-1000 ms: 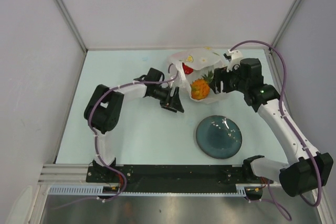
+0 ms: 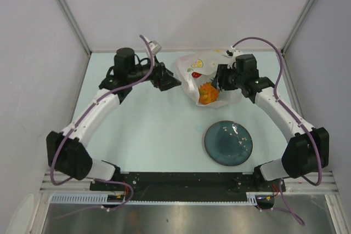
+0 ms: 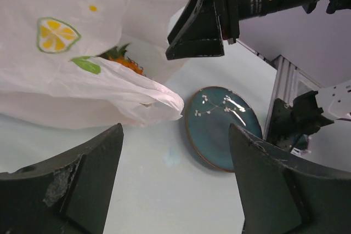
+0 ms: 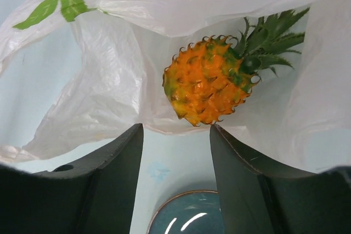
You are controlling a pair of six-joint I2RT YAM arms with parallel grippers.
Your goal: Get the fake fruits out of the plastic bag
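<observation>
A white plastic bag (image 2: 192, 69) printed with fruit lies at the back right of the table. Inside it is an orange pineapple with green leaves, partly hidden in the left wrist view; a small red item (image 2: 195, 74) shows near the bag's upper left. My right gripper hangs over the bag just beside the pineapple; its fingertips are slightly apart with nothing clearly visible between them, so its hold cannot be made out. My left gripper stands open, left of the bag, with nothing between its fingers.
A dark teal plate (image 2: 228, 152) lies at the front right, below the bag. The table's left half and front middle (image 2: 159, 135) are bare, apart from the left arm reaching over the back left.
The left arm has pulled back from the bag's edge and risen toward the back left. The right arm has shifted slightly left and back over the bag.
</observation>
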